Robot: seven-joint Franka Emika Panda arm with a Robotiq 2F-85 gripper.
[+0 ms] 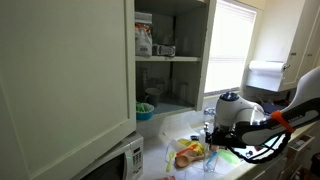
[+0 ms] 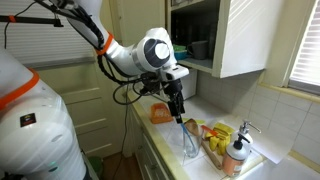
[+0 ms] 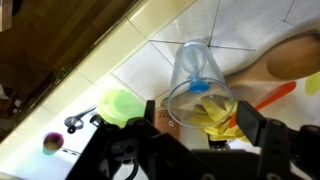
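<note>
A clear drinking glass [image 3: 188,60] stands on the light tiled counter, its round rim facing up toward my camera in the wrist view. My gripper is open, with the rim between its two fingers as seen from above and a gap to each side. In exterior view 2 the gripper [image 2: 178,116] points down over the glass [image 2: 190,146], and some blue shows there. How far the fingertips are above the rim is hard to tell.
Close by lie a wooden spoon [image 3: 265,66], an orange-red handled utensil [image 3: 268,98] and yellow items [image 3: 212,112]. A green round item [image 3: 120,104] and metal measuring spoons [image 3: 76,122] lie left. A soap bottle [image 2: 236,155] stands right of the glass.
</note>
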